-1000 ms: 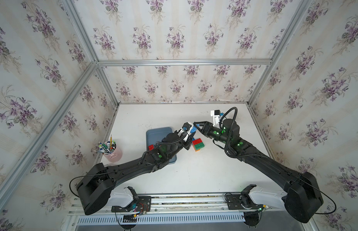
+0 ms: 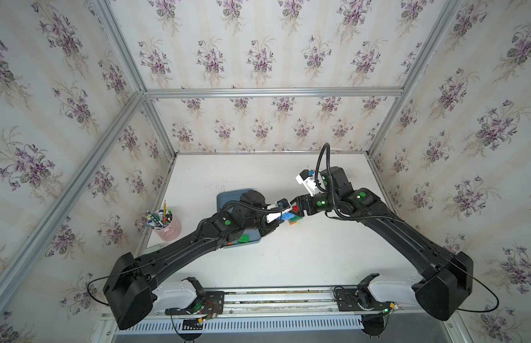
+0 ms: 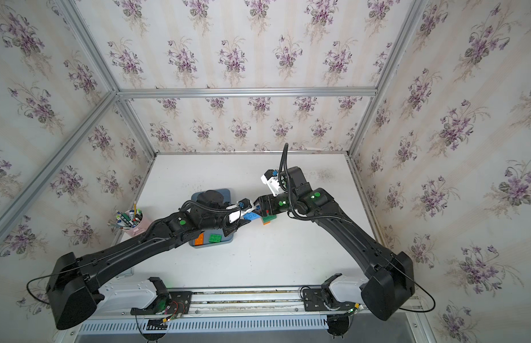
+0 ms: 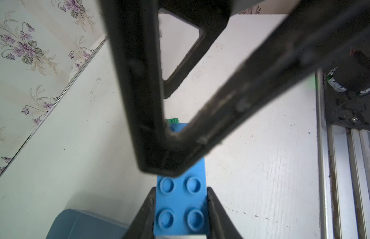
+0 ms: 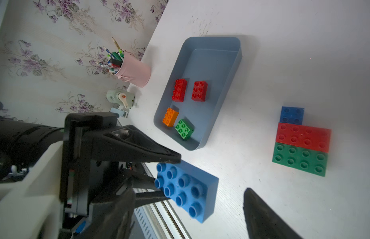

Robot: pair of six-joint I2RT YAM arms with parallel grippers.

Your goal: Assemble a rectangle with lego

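A light blue eight-stud brick [image 5: 188, 191] is held at one end by my left gripper, which is shut on it. My right gripper is open, its blurred fingers [image 5: 268, 219] on either side of the brick's free end in the right wrist view. Whether they touch it, I cannot tell. One dark right finger crosses the brick in the left wrist view. On the table sits a group: dark blue brick [image 5: 291, 115], red brick [image 5: 302, 136], and green brick [image 5: 299, 158], side by side; orange [image 2: 292, 222] shows at its edge.
A grey-blue tray [image 5: 234, 45] holds two red bricks [image 5: 199, 90], an orange brick [image 5: 169, 117] and a green brick [image 5: 184, 129]. A pink pen cup [image 5: 135, 71] stands beyond it. White table around the brick group is clear.
Both grippers have come down from higher up, the left one with the blue brick.
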